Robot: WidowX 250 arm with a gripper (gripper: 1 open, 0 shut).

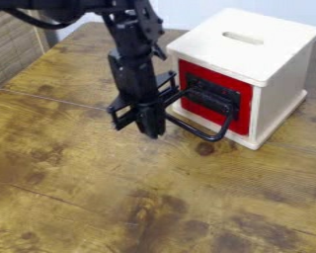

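Observation:
My black gripper (pixel 150 126) points down above the wooden table, left of a white box (pixel 253 49) with a red front panel (pixel 197 81). A black fixture (pixel 216 97) on that panel carries a black looped handle (pixel 203 132), which reaches out toward my gripper. The fingers look closed, with nothing visible between them; whether they touch the handle is unclear.
The wooden table (pixel 82 188) is clear in front and to the left. A pale wall stands behind, and a beige striped surface lies beyond the table's left edge. A thin line crosses the table at left.

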